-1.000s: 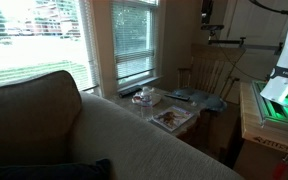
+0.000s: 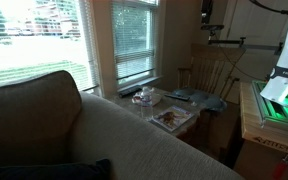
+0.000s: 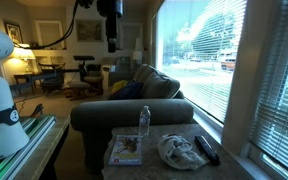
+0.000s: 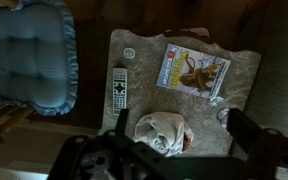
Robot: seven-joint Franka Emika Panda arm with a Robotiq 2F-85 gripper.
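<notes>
A grey stone-topped table [image 4: 144, 60] holds a magazine or case with a picture cover [image 4: 192, 71], a light remote [image 4: 119, 91] and a crumpled white cloth or bag [image 4: 162, 131]. The remote looks dark in exterior view 2 [image 3: 206, 150], where a clear bottle [image 3: 144, 121] stands upright behind the picture cover. From above, the bottle [image 4: 222, 116] shows near the right edge. My gripper points down above the table, its fingers wide apart and nothing visible between them. In exterior view 2 the gripper [image 3: 111, 46] hangs high, well clear of everything on the tabletop.
A grey sofa [image 2: 134, 140] borders the table on one side, and windows with blinds [image 2: 134, 40] on another. A wooden chair [image 2: 209, 70] with a blue cushion [image 4: 29, 58] stands nearby. Bare stone surrounds the remote and picture cover.
</notes>
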